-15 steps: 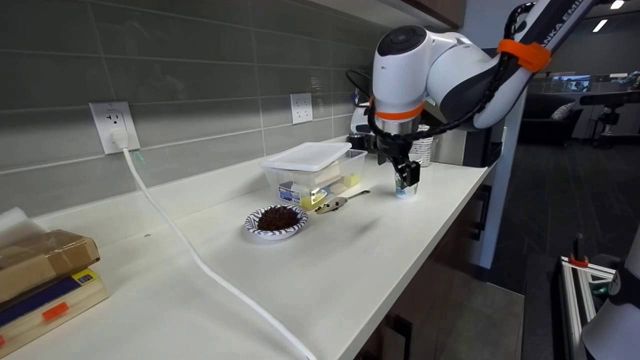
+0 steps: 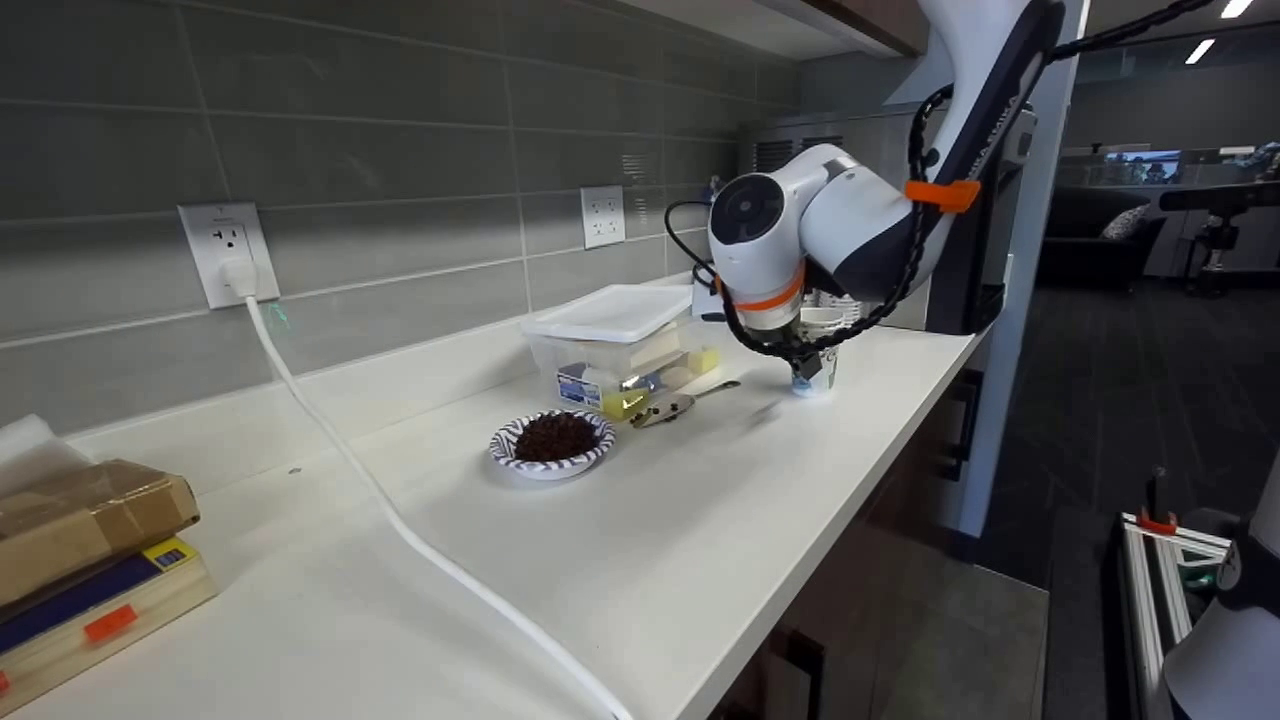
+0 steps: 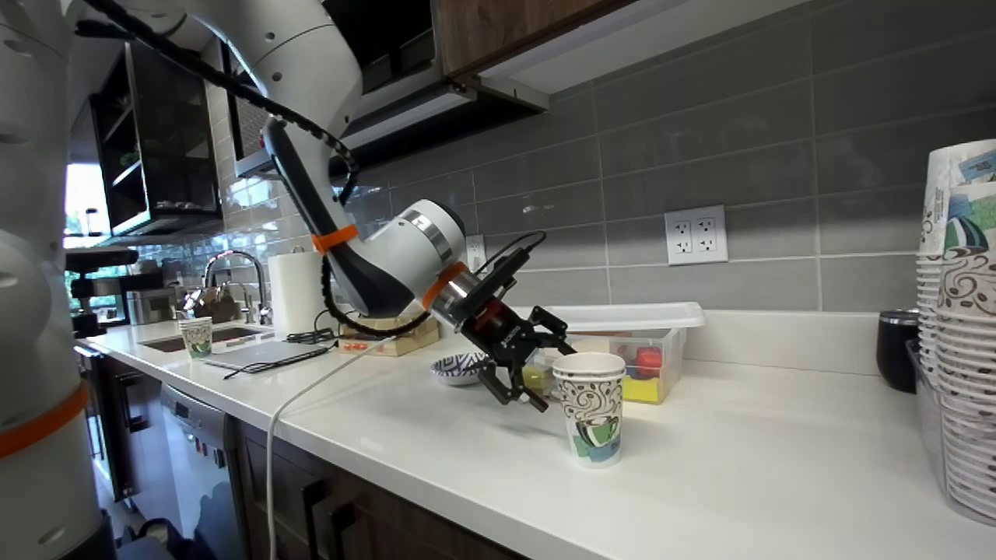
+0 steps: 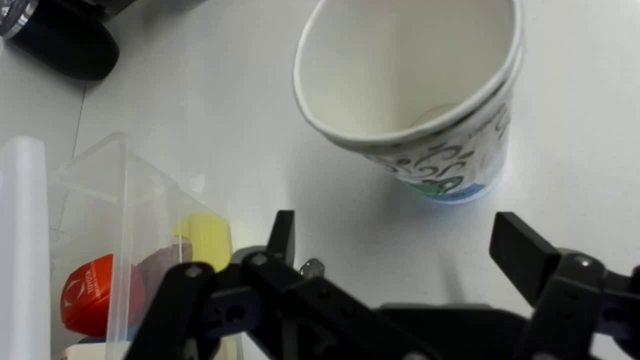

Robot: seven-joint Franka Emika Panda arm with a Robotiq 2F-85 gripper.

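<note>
A paper cup [image 3: 593, 411] with a swirl pattern stands upright on the counter; its double rim looks like one cup nested in another. In the wrist view the cup [image 4: 444, 141] lies just beyond the fingertips, its inside showing pale, with bare counter between. My gripper [image 3: 551, 373] is tilted toward the cup from the bowl side, its fingers wide apart. Nothing is between its fingers in the wrist view. A patterned bowl [image 2: 552, 468] holds dark brown bits, and a metal scoop [image 2: 667, 410] with dark specks rests beside it.
A clear plastic box [image 2: 588, 372] with a white lid [image 2: 612, 314] stands by the wall. Stacked cups [image 3: 971, 355] and a black tumbler [image 3: 898, 350] are at the right in exterior view 2. A white cord [image 2: 396, 516] crosses the counter, whose front is clear.
The arm has come lower and moved away, deeper along the counter, and the gripper has tilted toward the cup. The cup, bowl, scoop and box stay where they were.
</note>
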